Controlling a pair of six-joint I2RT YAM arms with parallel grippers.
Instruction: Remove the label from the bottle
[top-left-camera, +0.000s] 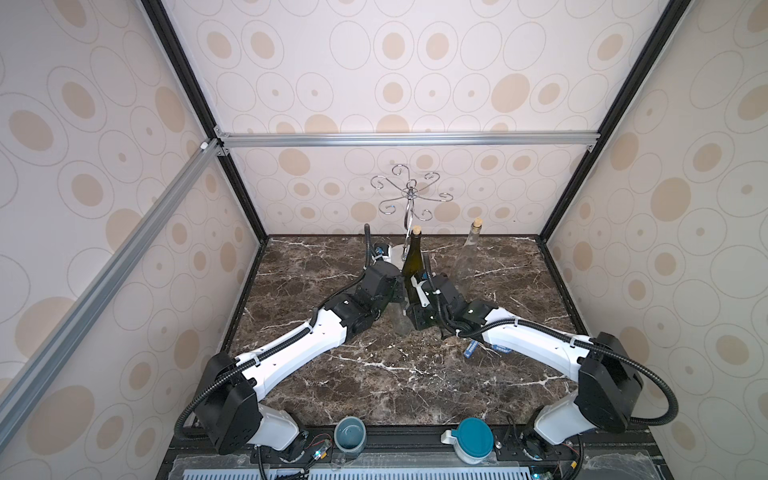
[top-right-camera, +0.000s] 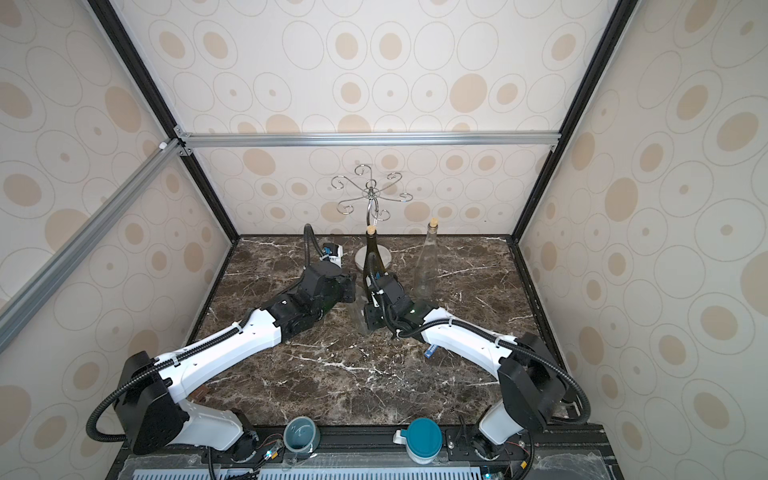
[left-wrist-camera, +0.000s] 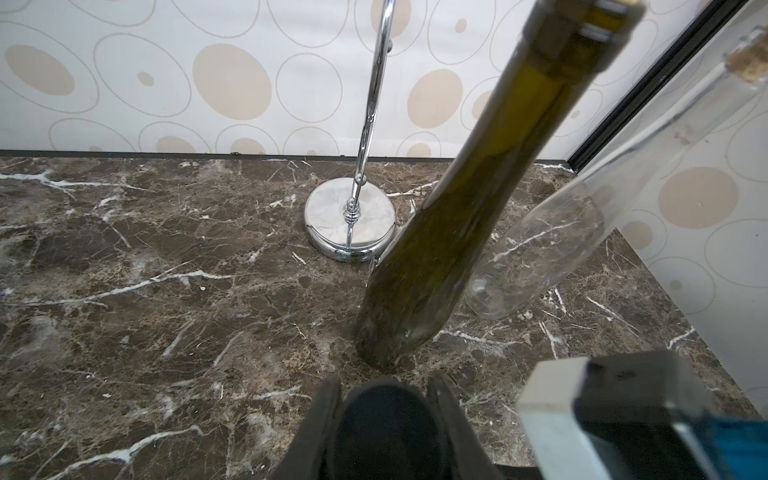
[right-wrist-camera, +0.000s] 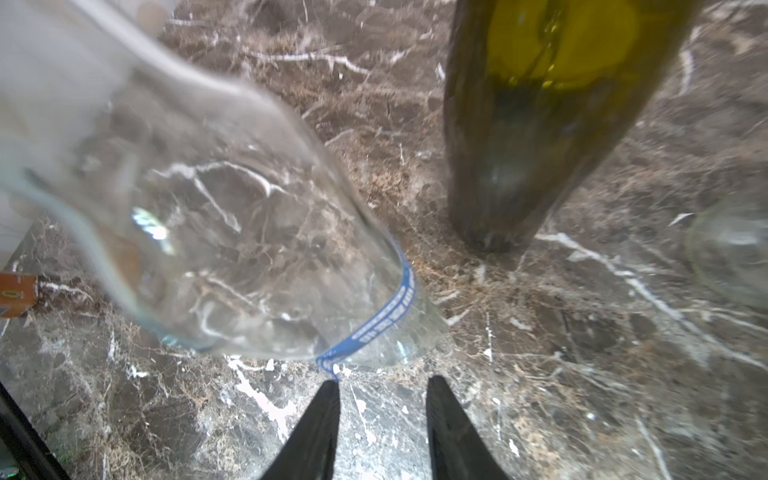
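Note:
The clear bottle (right-wrist-camera: 232, 208) leans at a slant, with a narrow blue label band (right-wrist-camera: 377, 324) still around its lower part; a small bit of the band hangs below the bottle's edge. My left gripper is shut around a dark round piece (left-wrist-camera: 389, 436), apparently the bottle's capped top. Close to the label, my right gripper stands partly open, its gap empty. Its fingertips lie just below the band in the right wrist view, and I cannot tell whether they touch it. From above, the bottle (top-left-camera: 401, 321) is mostly hidden by the arms.
A dark green corked bottle (left-wrist-camera: 448, 216) stands just behind, with a clear corked bottle (left-wrist-camera: 552, 240) to its right. Behind them is a metal stand (left-wrist-camera: 350, 216). Blue batteries (top-left-camera: 470, 349) lie near the right arm. Two mugs (top-left-camera: 349, 436) (top-left-camera: 472, 440) sit at the front edge.

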